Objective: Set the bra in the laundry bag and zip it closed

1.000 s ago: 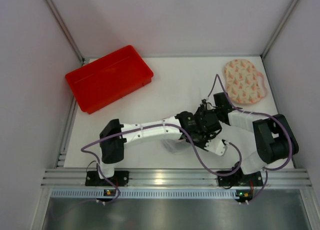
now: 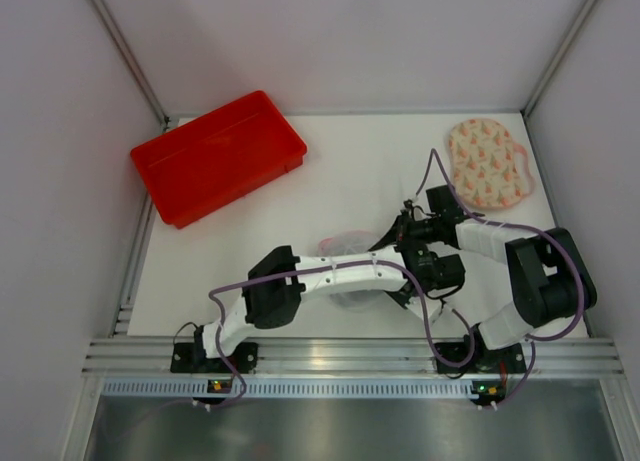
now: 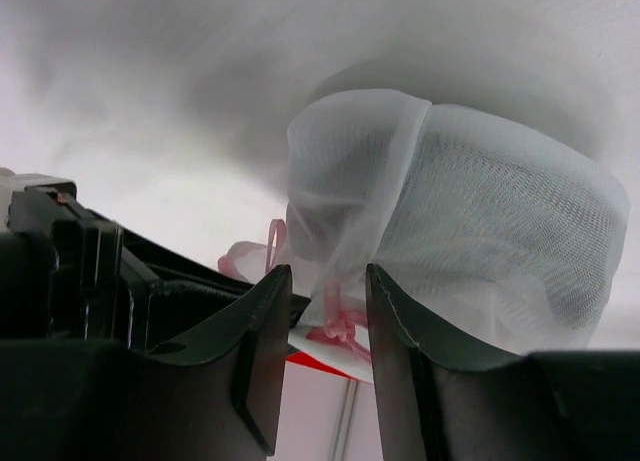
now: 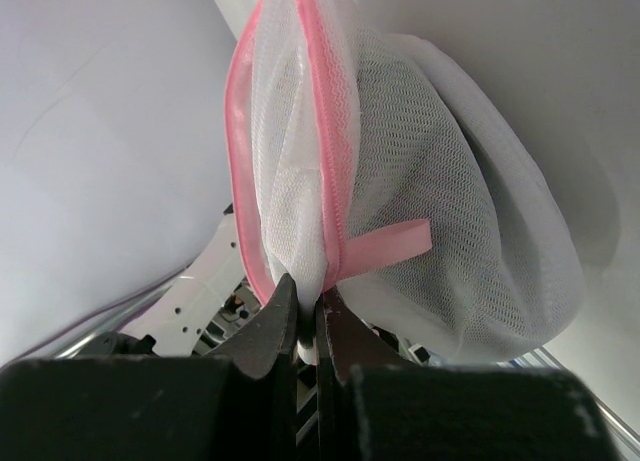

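The white mesh laundry bag (image 2: 352,243) with pink trim lies near the table's front, partly hidden under my left arm. My right gripper is shut on the gathered mesh and pink edging at one end of the bag (image 4: 425,171). In the left wrist view, my left gripper stands open over the bag (image 3: 490,191). A pink tab (image 3: 335,316) shows in the gap between its fingers, beside the dark right gripper's tip. A peach patterned piece with a pink strap, apparently the bra (image 2: 484,163), lies flat at the back right.
An empty-looking red bin (image 2: 215,159) stands at the back left. My two arms are close together over the bag. The white table (image 2: 375,156) is clear at the back middle and along the left.
My left arm has shifted to the right. The right arm, bin and patterned piece are unmoved.
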